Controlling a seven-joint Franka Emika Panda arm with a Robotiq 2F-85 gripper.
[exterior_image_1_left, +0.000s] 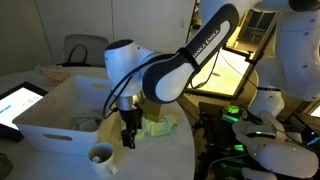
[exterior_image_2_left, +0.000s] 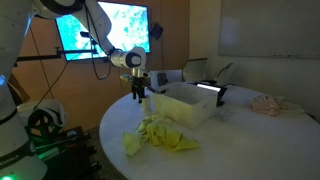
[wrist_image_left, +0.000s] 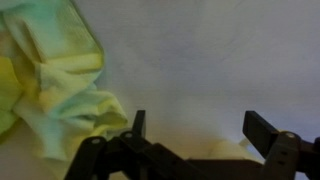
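My gripper (exterior_image_1_left: 130, 140) hangs over the white table, right of a white mug (exterior_image_1_left: 102, 166) and apart from it in that view. The mug appears upright near the table's front left; its contents are unclear. In the wrist view the gripper is open, its two fingers wide apart. A pale, blurred shape (wrist_image_left: 230, 150) shows low between them; I cannot tell what it is. Crumpled yellow-green cloths (wrist_image_left: 62, 85) lie to the left there. The same cloths (exterior_image_2_left: 160, 134) spread across the table in the second exterior view.
A white open box (exterior_image_1_left: 58, 137) stands behind the mug, with a lit screen (exterior_image_1_left: 17, 103) at its left. A pinkish cloth (exterior_image_2_left: 265, 104) lies farther along the table. Bare table (exterior_image_1_left: 165, 160) shows right of the mug.
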